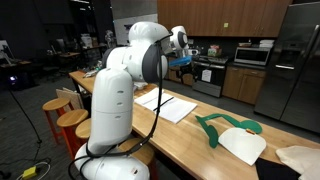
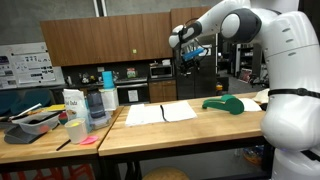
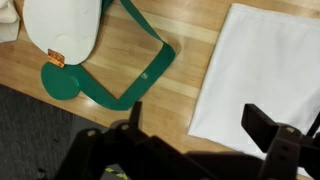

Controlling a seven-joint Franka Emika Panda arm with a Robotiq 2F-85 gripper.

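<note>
High above the wooden table, my gripper hangs pointing down, clear of everything on it. The wrist view shows its two dark fingers wide apart, with nothing between them. A white cloth lies flat below, to the right in that view; a thin black object on it is partly cut off by the frame edge. To the left lies a green band-like item, bent at an angle, beside a white rounded piece. The same cloth and green item show in exterior view 2.
A black item and pale cloth lie near the table's right end. Stools stand along the left side. Bare wood shows between the white cloth and the green item.
</note>
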